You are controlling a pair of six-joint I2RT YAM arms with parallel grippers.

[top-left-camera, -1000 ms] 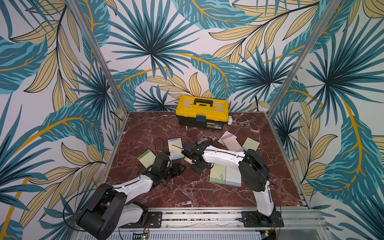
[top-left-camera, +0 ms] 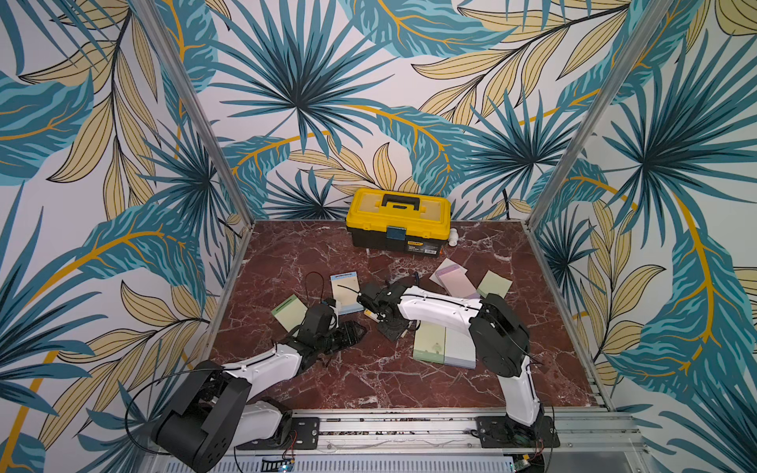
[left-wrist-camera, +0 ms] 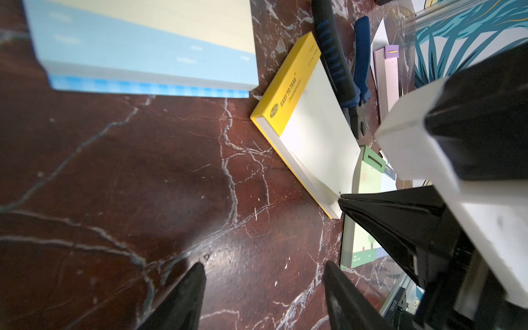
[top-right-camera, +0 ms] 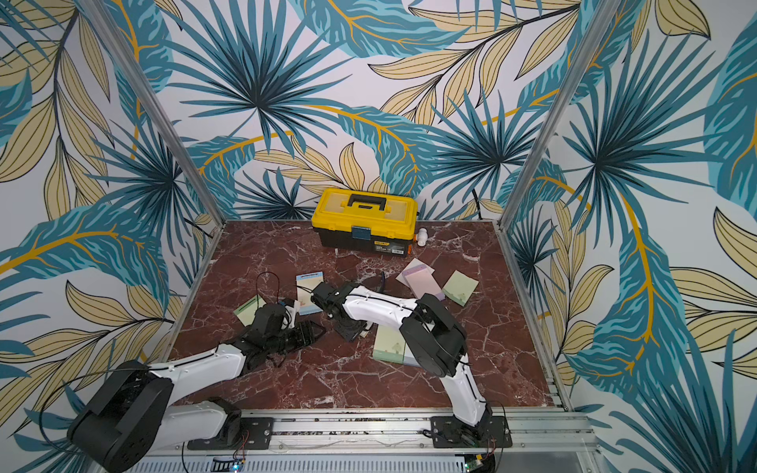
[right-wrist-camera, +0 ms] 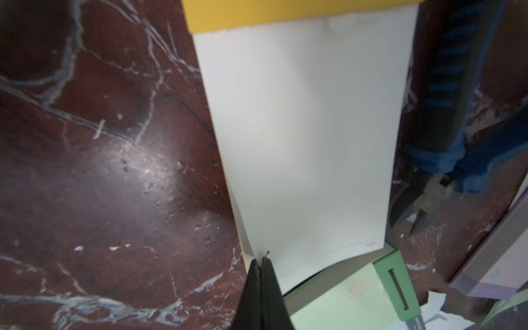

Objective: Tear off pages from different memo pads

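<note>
In the left wrist view a white memo pad with a yellow EASY TO TEAR binding (left-wrist-camera: 288, 81) lies on the marble table. My right gripper is shut, its tips at the white top sheet (right-wrist-camera: 302, 137) near the loose end, where the sheet's corner is slightly raised. Whether paper is between them cannot be told. My left gripper stands open beside it, nothing between its fingers. A blue and cream pad (left-wrist-camera: 143, 49) lies alongside, a green pad (left-wrist-camera: 363, 242) beyond the right gripper, and a pink pad (top-left-camera: 457, 277) farther back.
A yellow toolbox (top-left-camera: 398, 213) stands at the back. Blue-handled pliers (right-wrist-camera: 440, 110) lie beside the yellow-bound pad. More green pads (top-left-camera: 288, 311) lie at left and at right. The front left of the table (left-wrist-camera: 137, 192) around the left gripper is bare.
The right gripper has shifted very slightly at the yellow-bound pad. The left arm has not visibly moved.
</note>
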